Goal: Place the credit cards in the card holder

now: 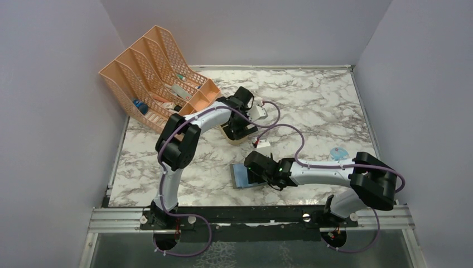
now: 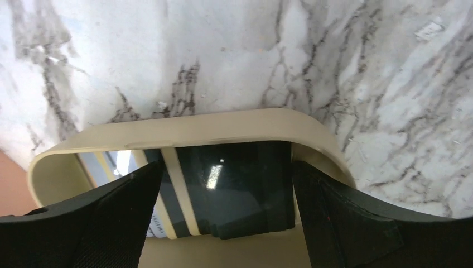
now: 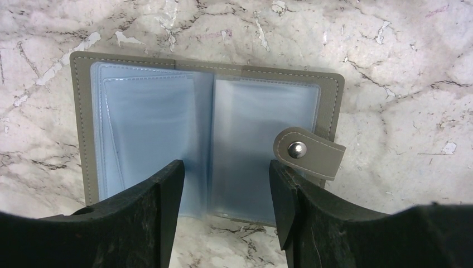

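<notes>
In the left wrist view, a beige oval container (image 2: 223,127) holds a black card (image 2: 240,187) toward its right side, with other striped cards (image 2: 159,215) to the left. My left gripper is open, its fingers on either side of the black card near the container's rim; whether they touch the card I cannot tell. The grey-edged card holder (image 3: 251,72) lies spread open on the table, showing clear bluish pockets (image 3: 150,123). Over it my right gripper stands open with nothing between its fingers. The right fingertip partly covers the holder's lower right.
An orange divided rack (image 1: 145,67) with small items stands at the back left, close to the left arm. A light blue round object (image 1: 338,153) lies at the right. The back right of the marble table (image 1: 312,106) is clear.
</notes>
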